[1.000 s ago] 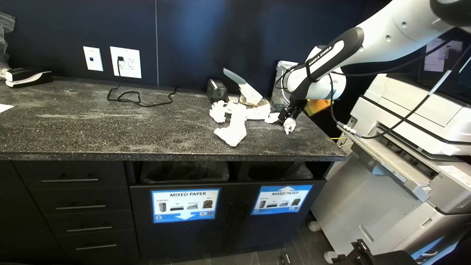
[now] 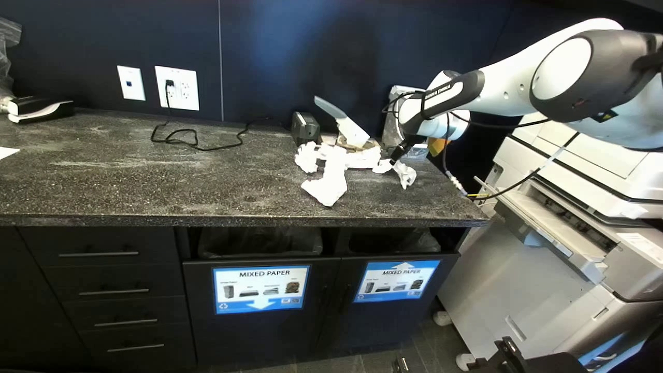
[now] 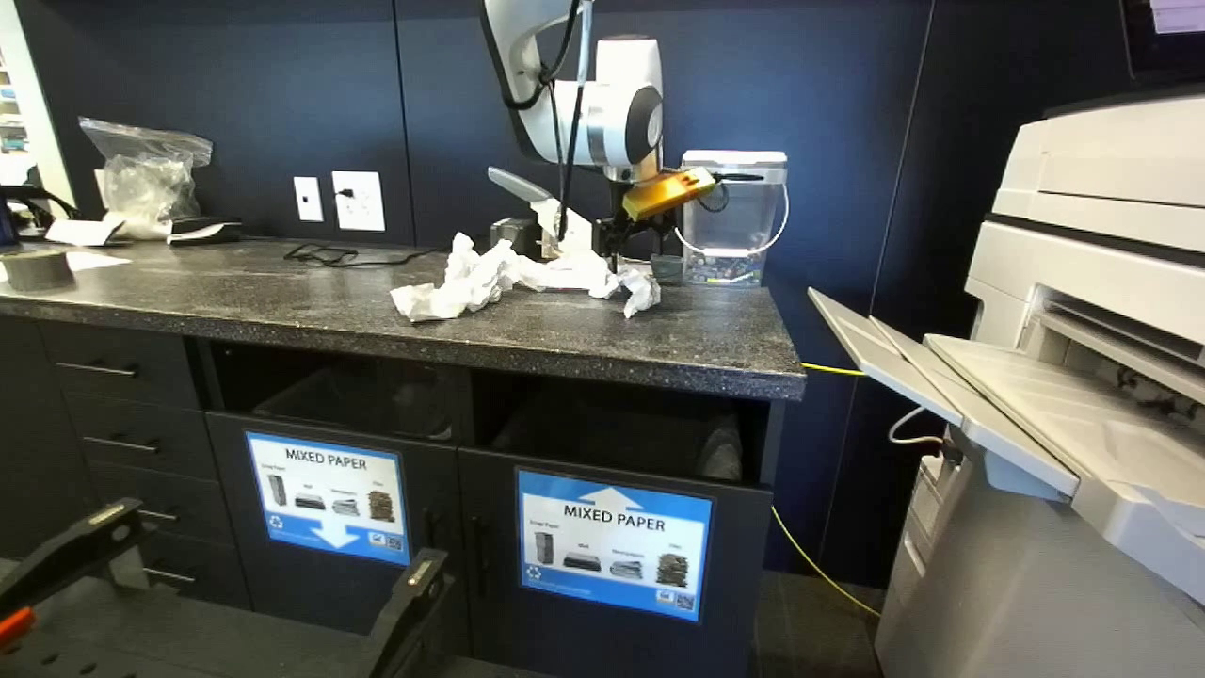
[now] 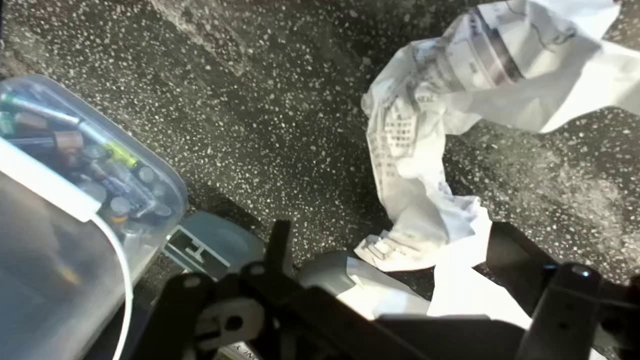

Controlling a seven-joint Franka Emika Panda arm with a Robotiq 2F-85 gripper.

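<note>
Crumpled white paper lies in a long, twisted heap on the dark countertop. At its right end is a smaller crumpled piece; I cannot tell whether the two are joined. My gripper points down just behind this right end. In the wrist view, the gripper is open, its fingers wide apart. Printed crumpled paper runs into view between them, lying below, and part of it is hidden by the gripper body. Whether either finger touches the paper cannot be told.
A clear bin of batteries stands beside the gripper against the wall. A grey-handled white tool and a dark box sit behind the paper. Two openings marked mixed paper lie below the counter. The left countertop is mostly clear.
My gripper has shifted back toward the wall, and the arm has swung with it. More of the small right-hand paper piece now shows. The rest of the heap has not visibly moved.
</note>
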